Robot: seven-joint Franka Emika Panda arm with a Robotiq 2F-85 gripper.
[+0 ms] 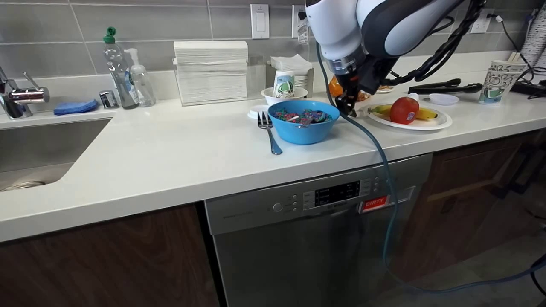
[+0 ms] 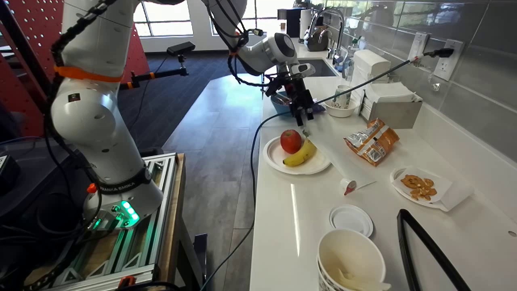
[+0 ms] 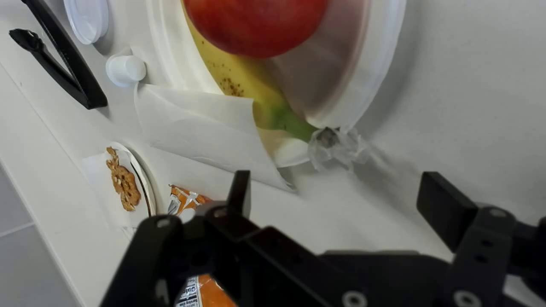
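Observation:
My gripper stands open over the counter, its two black fingers wide apart with nothing between them. Just past the fingertips in the wrist view is a white plate (image 3: 381, 61) holding a red apple (image 3: 258, 23) and a yellow banana (image 3: 233, 71). Beside the banana's stem lies a crumpled piece of clear plastic (image 3: 338, 146). A sheet of white paper (image 3: 204, 130) partly covers the plate's edge. In the first exterior view my gripper is between the blue bowl (image 1: 304, 134) of colourful wrapped pieces and the plate, partly hidden by the arm.
A cable (image 1: 381, 148) hangs across the counter in front of the gripper. An orange snack bag (image 2: 374, 141), a small plate of pretzels (image 2: 448, 206), black tongs (image 2: 431, 247) and a paper cup (image 2: 351, 252) occupy the counter. Left of a fork, the front of the counter is clear.

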